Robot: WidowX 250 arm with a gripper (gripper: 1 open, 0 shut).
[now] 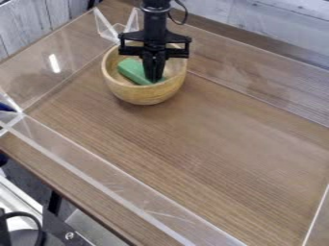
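Note:
A round wooden bowl (141, 91) stands on the wooden table toward the back, left of centre. A green object (134, 69) lies inside it, partly hidden behind the black gripper (152, 71), whose fingers reach down into the bowl from above. The gripper looks shut; whether anything thin is between its fingertips is too small to tell.
The table (213, 173) is bare across the front and right. Its edge runs along the left, with clear plastic at the far left and a dark cable at the bottom left.

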